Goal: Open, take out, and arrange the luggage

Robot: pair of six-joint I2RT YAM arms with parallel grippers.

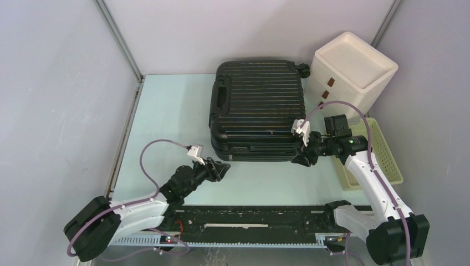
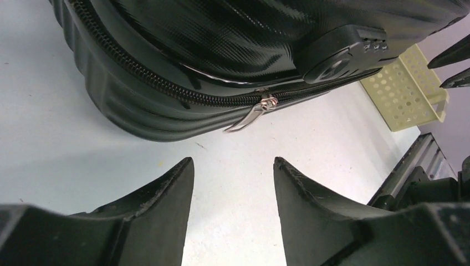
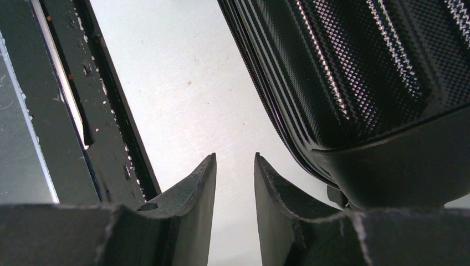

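A black ribbed suitcase lies flat and closed on the pale table, its front side facing the arms. In the left wrist view its zipper runs along that side, with a metal zipper pull hanging down and a black lock to the right of it. My left gripper is just below the suitcase's front left, its fingers apart and empty, the pull ahead of them. At the front right corner, my right gripper stands with fingers parted; only table shows between them.
At the back right is a white drawer unit. A yellow-green basket sits on the right, partly behind my right arm. Bare table lies left of the suitcase and along its front.
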